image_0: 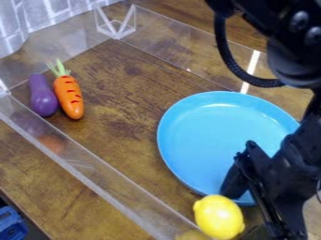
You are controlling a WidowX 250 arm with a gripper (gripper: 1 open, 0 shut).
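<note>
A yellow lemon lies at the front, just below a round blue plate. The black robot gripper hangs low at the right, over the plate's lower right part and just right of the lemon. Its fingers are dark and partly hidden, so I cannot tell whether they are open or shut.
An orange carrot and a purple eggplant lie at the left inside clear plastic walls. The wooden floor between them and the plate is clear. A blue object sits at the lower left, outside the walls.
</note>
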